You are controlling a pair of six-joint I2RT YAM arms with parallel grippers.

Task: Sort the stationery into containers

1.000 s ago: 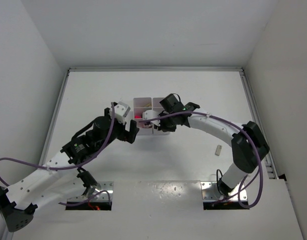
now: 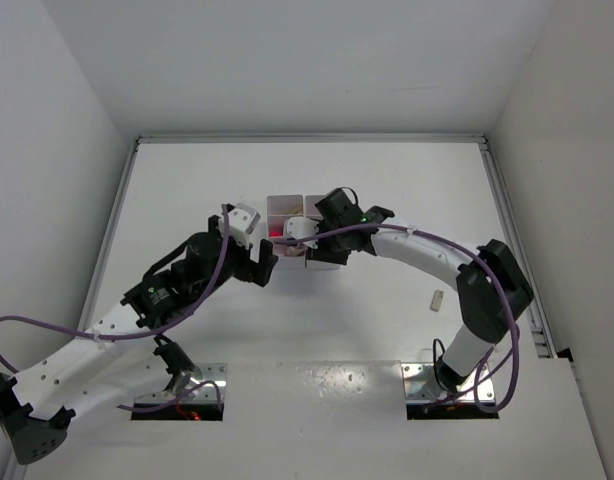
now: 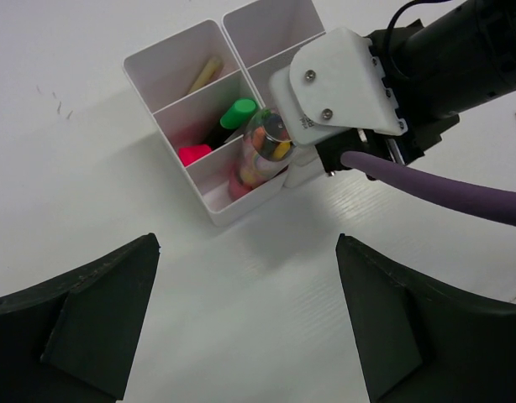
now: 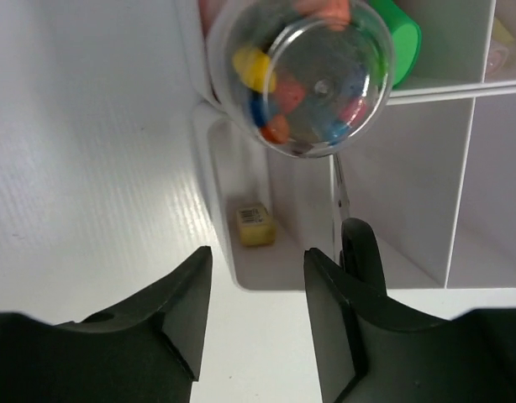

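Observation:
A white divided organizer [image 2: 287,202] sits at the table's middle, holding a red item [image 3: 194,154], a green-capped marker [image 3: 238,112] and a clear jar of coloured pieces [image 3: 266,159]. A small yellowish block [image 4: 256,225] lies in one compartment. My right gripper is open over the organizer, nothing between its fingers, with that block's compartment beyond its fingertips. My left gripper is open and empty, left of and nearer than the organizer, above bare table.
A small pale object [image 2: 437,300] lies alone on the table at right, beside the right arm. The table's back and left areas are clear. Walls and metal rails bound the work area.
The right arm has shifted only slightly over the organizer in the top view. The left arm has not visibly moved.

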